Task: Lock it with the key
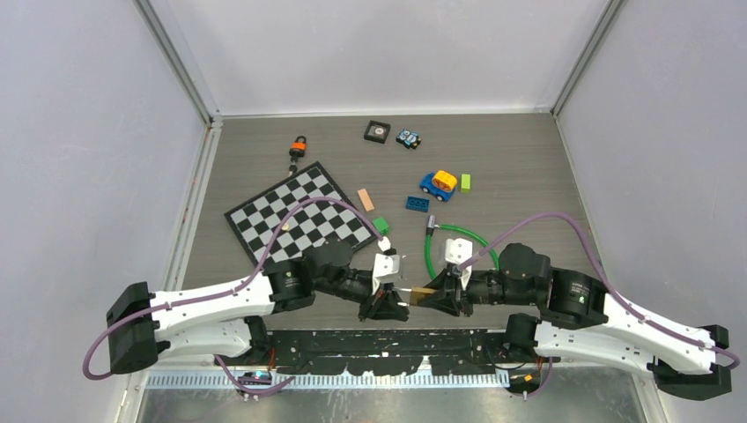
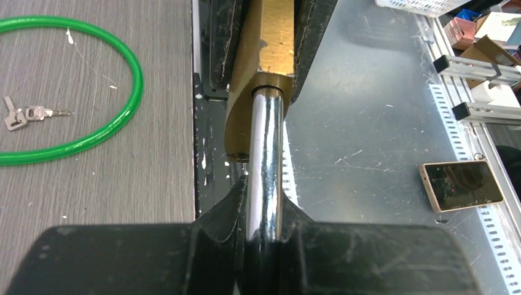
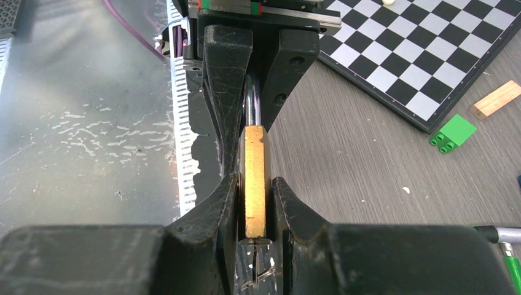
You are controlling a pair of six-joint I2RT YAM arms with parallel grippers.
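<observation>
A brass padlock body (image 1: 421, 294) (image 2: 275, 46) (image 3: 255, 181) is gripped by my right gripper (image 1: 445, 296). The padlock's steel shackle (image 2: 265, 166) points toward my left gripper (image 1: 388, 298), whose fingers close around its far end. The two grippers face each other low at the front middle. In the left wrist view a small bunch of keys (image 2: 34, 114) lies on the table inside the loop of a green cable lock (image 2: 132, 86); in the right wrist view something thin and metallic hangs below the padlock, partly hidden.
A checkerboard (image 1: 299, 211), green brick (image 1: 380, 226), wooden block (image 1: 366, 199), blue brick (image 1: 417, 204), toy cars (image 1: 438, 185) and an orange-and-black object (image 1: 298, 147) lie behind the arms. The table's back right is mostly clear.
</observation>
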